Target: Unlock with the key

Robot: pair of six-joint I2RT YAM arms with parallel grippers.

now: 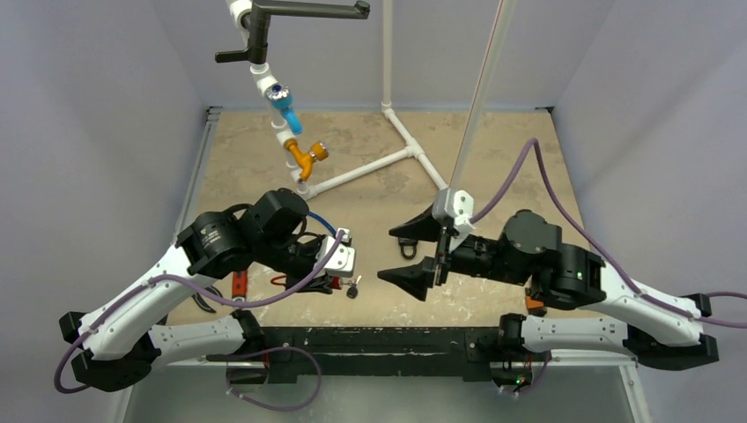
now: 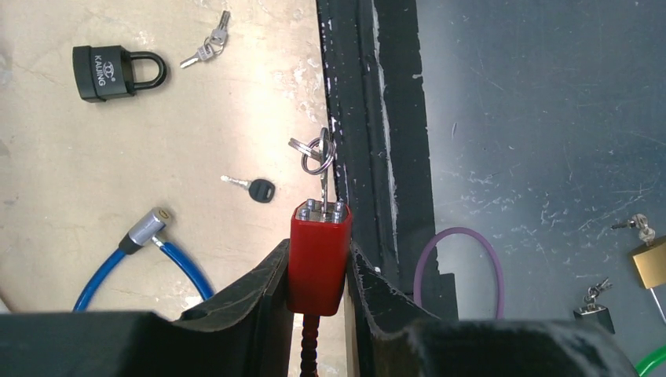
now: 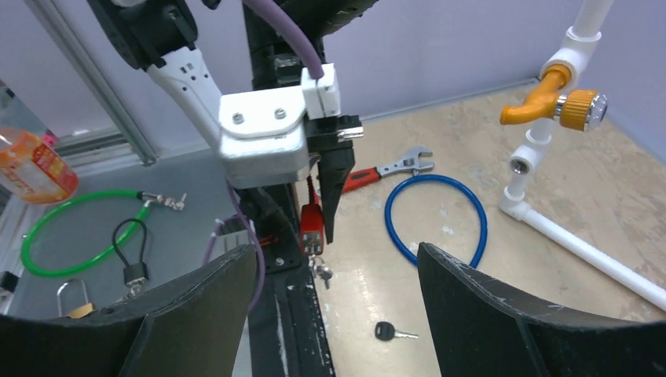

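A red lock body [image 2: 318,263] on a red braided cable is pinched upright in my left gripper [image 1: 338,285], shut around its sides. A key [image 2: 324,182] stands in the end of that lock, with rings [image 2: 319,156] and another key hanging from it. My right gripper [image 1: 387,254] faces it from the right, a gap away. Its fingers [image 3: 200,302] are spread, and nothing shows between them. In the right wrist view the red lock [image 3: 312,224] appears beyond those fingers, with the keys [image 3: 320,269] dangling below. Whether the lock's mechanism has released cannot be seen.
A loose black-headed key [image 2: 261,190], a black padlock [image 2: 106,73], a small key pair [image 2: 212,41] and a blue cable lock [image 2: 145,229] lie on the board. An adjustable wrench [image 3: 397,167] rests farther off. White pipes [image 1: 361,170] stand at the back.
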